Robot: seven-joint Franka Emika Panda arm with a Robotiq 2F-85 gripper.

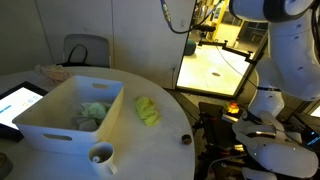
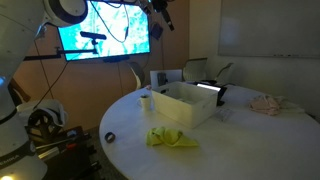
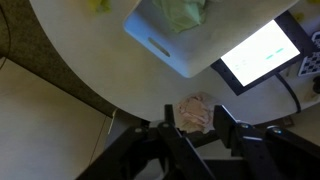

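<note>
A light green cloth (image 1: 96,110) lies crumpled inside the white bin (image 1: 62,140) on the table; the wrist view also shows this green cloth (image 3: 182,12) near the top edge. High above the table, my gripper is open and nothing sits between its fingers. Past the fingertips, a pink cloth (image 3: 195,108) shows on the tabletop far below. A yellow-green cloth (image 1: 147,111) is spread on the table to the right of the bin, apart from it.
In front of the bin stands a white mug (image 1: 102,158). A small dark round object (image 1: 186,139) rests near the table's right edge. Beside the bin is a lit screen (image 1: 16,103). Bare table (image 2: 230,155) lies around the yellow-green cloth.
</note>
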